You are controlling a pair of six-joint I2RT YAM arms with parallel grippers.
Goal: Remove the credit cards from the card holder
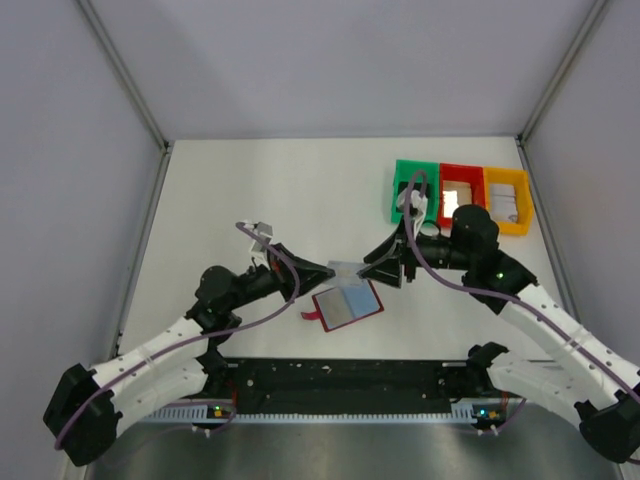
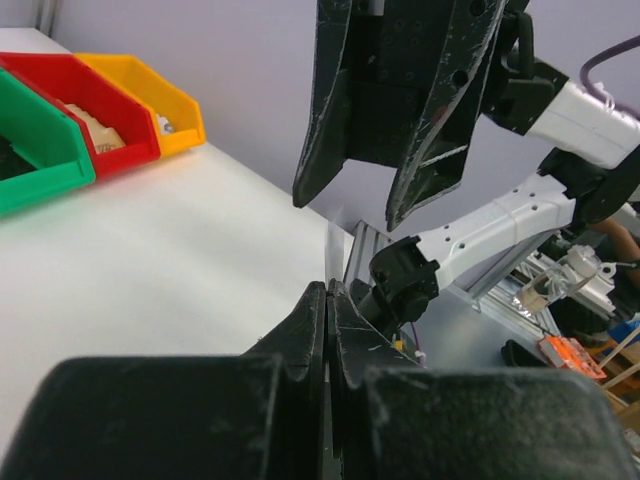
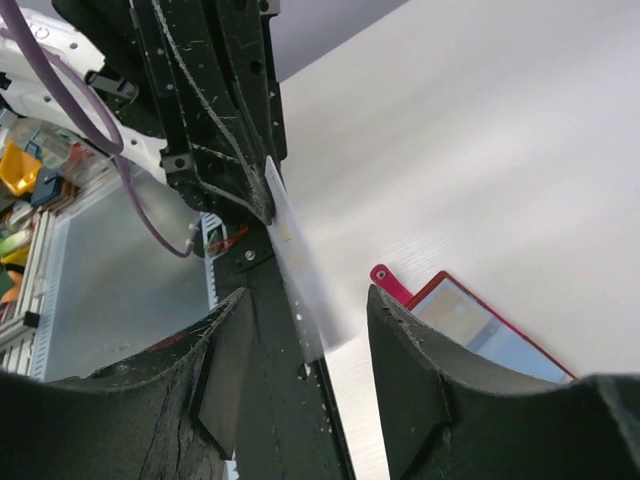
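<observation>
A thin translucent card sticks out from my left gripper [image 1: 325, 272], which is shut on its edge; in the left wrist view it rises edge-on from the fingertips [image 2: 326, 300]. My right gripper stands open, its fingers on either side of the card's far end, apparently not closed on it. Below, on the table, lies the card holder [image 1: 344, 306] with a red border, a red tab, and grey and blue faces.
Green [image 1: 410, 180], red [image 1: 461, 170] and yellow [image 1: 512, 225] bins stand at the back right. The left and middle back of the white table [image 1: 260, 180] are clear.
</observation>
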